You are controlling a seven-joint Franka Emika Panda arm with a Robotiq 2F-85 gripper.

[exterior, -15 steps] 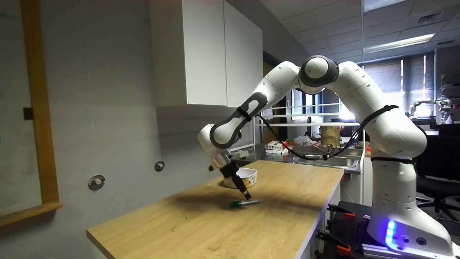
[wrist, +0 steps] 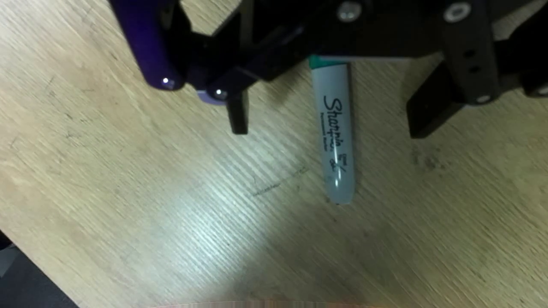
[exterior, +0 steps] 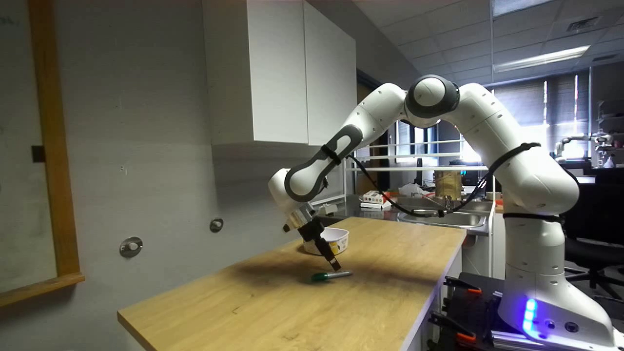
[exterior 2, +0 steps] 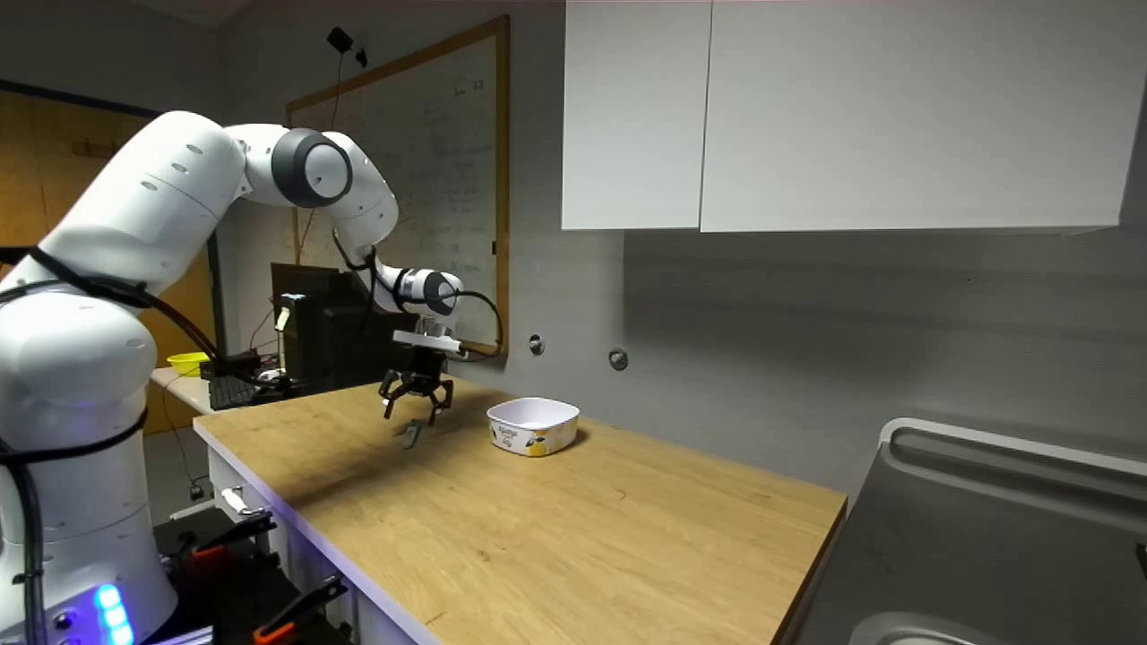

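A Sharpie marker (wrist: 336, 133) with a grey body and a green cap lies flat on the wooden tabletop. In the wrist view its cap end runs up under the gripper's dark body, so most of the cap is hidden. My gripper is open, one finger well to either side of the marker and neither touching it. From the side, the gripper (exterior: 336, 268) hangs tilted just above the marker (exterior: 331, 275). The second exterior view shows the spread fingers of the gripper (exterior 2: 411, 415) over the marker (exterior 2: 411, 434).
A white bowl (exterior 2: 533, 410) with a lemon print stands on the table (exterior 2: 602, 527), close to the gripper on the wall side. White cabinets (exterior 2: 860, 118) hang above. Much of the tabletop is bare. A sink (exterior: 447, 219) lies beyond its far end.
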